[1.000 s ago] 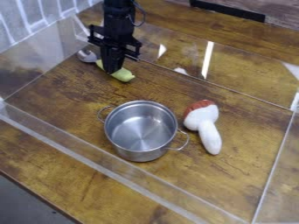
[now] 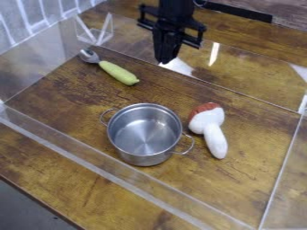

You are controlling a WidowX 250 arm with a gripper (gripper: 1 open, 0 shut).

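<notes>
My black gripper [image 2: 166, 54] hangs at the top middle, above and to the right of a spoon-like utensil with a pale yellow-green handle [image 2: 120, 74] that lies on the wooden board. The gripper looks shut, and I see nothing held. A steel pot [image 2: 144, 135] with two handles stands near the middle. To its right lies a white object with a red patch [image 2: 209, 128], shaped like a mushroom or toy.
Clear plastic walls [image 2: 288, 180] edge the wooden work surface on several sides. The bare wood [image 2: 84, 153] at front and right is free.
My gripper has risen and moved right, away from the yellow-green object, which is now uncovered and lying on the board. The pot and white object are unchanged.
</notes>
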